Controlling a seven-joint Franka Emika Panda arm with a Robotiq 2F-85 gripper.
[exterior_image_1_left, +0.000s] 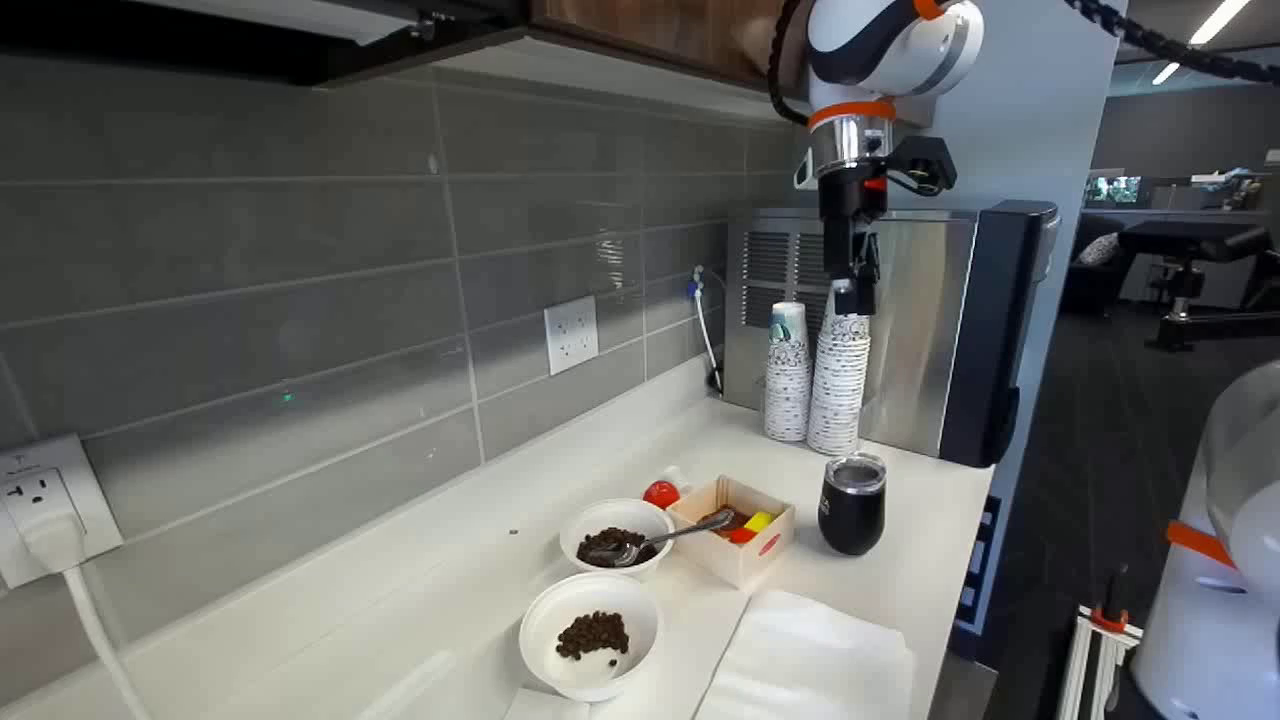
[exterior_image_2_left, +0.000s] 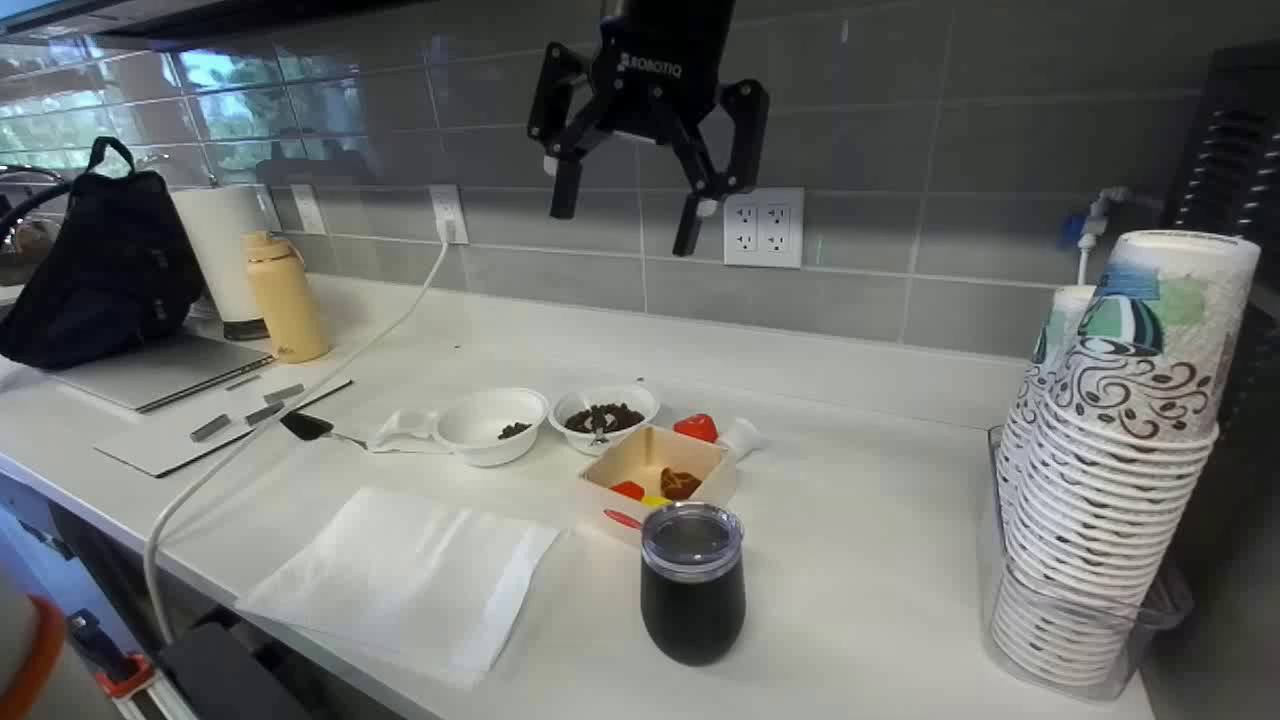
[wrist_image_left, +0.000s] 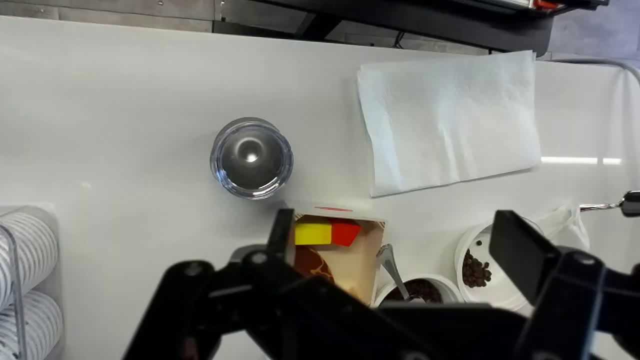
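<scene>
My gripper hangs high over the counter, open, its fingers wide apart and nothing between them. Below it stands a small wooden box holding a yellow piece, a red piece and a brown item. One white bowl holds dark bits and a spoon. A second white bowl has a smaller heap of dark bits. The black tumbler with a clear lid is upright near the box. In the wrist view, my fingers cover part of the box and bowls.
Stacked paper cups stand in a clear holder beside the steel machine. White paper sheets lie flat near the counter's front edge. A red item lies behind the box. A white cable crosses the counter; a bottle stands farther left.
</scene>
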